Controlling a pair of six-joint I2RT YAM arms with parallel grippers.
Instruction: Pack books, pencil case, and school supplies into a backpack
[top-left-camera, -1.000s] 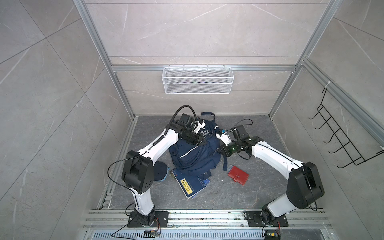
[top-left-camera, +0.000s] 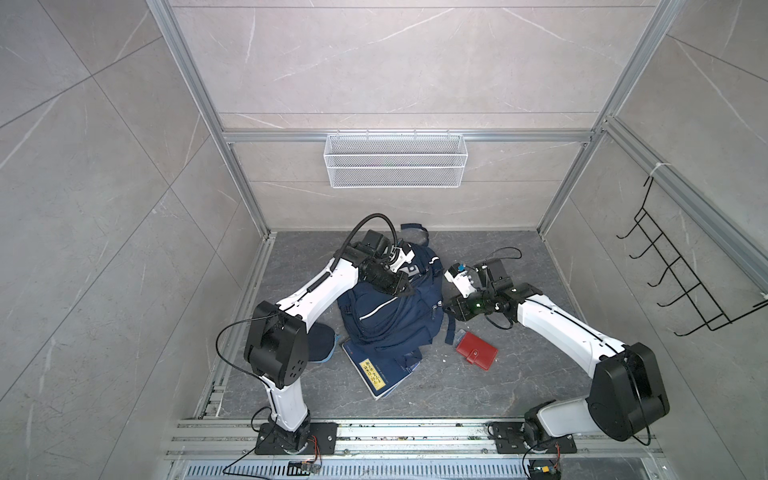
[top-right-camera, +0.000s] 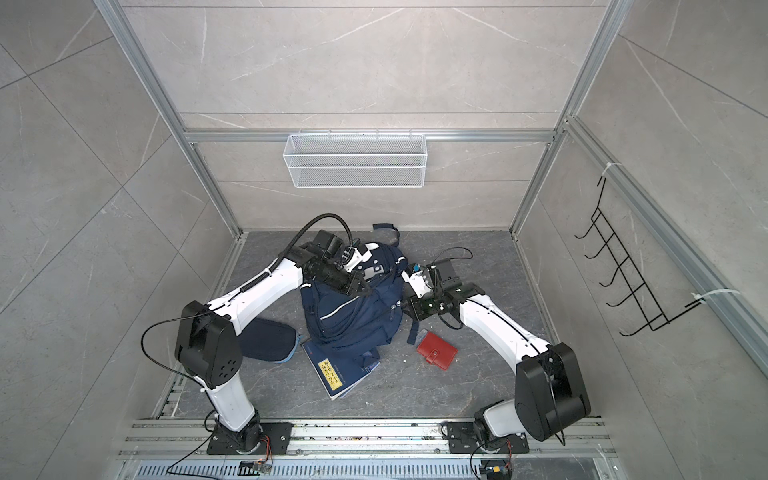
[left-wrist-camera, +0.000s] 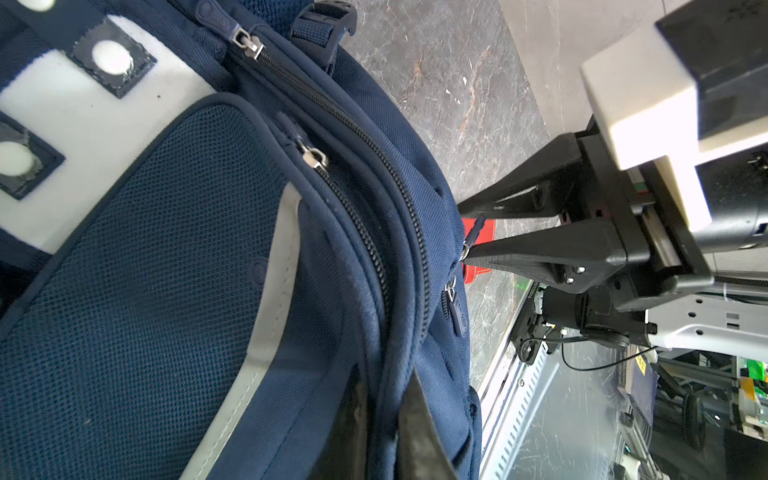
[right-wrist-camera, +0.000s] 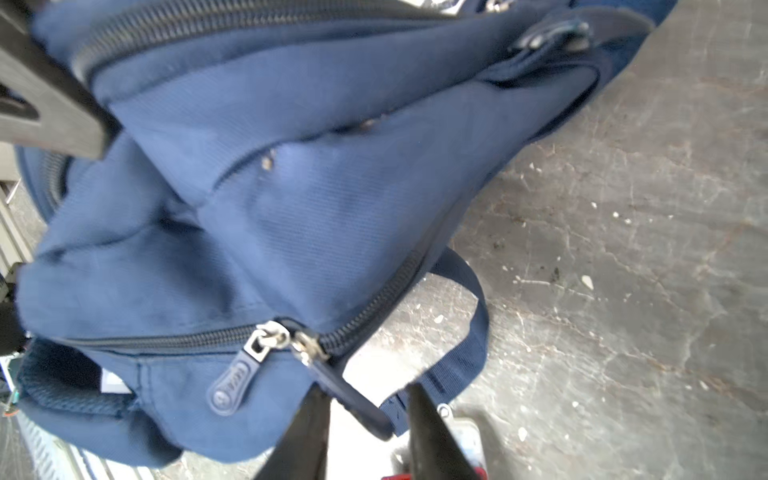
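The navy backpack (top-left-camera: 384, 320) lies in the middle of the floor, zippers on its top and side. My left gripper is shut on its zippered edge. My right gripper is beside the bag's right side, part open, a dangling zipper pull near its blurred fingertips. A book with a yellow label (top-left-camera: 373, 369) lies under the bag's front. A navy pencil case (top-right-camera: 268, 340) lies at the left, partly behind my left arm. A red notebook (top-left-camera: 477, 349) lies right of the bag.
A white wire basket (top-left-camera: 395, 160) hangs on the back wall, a black hook rack (top-left-camera: 672, 264) on the right wall. Bare floor shows at the back right and around the red notebook.
My right gripper and arm have moved slightly rightward. My left gripper has moved a little to the right along the bag.
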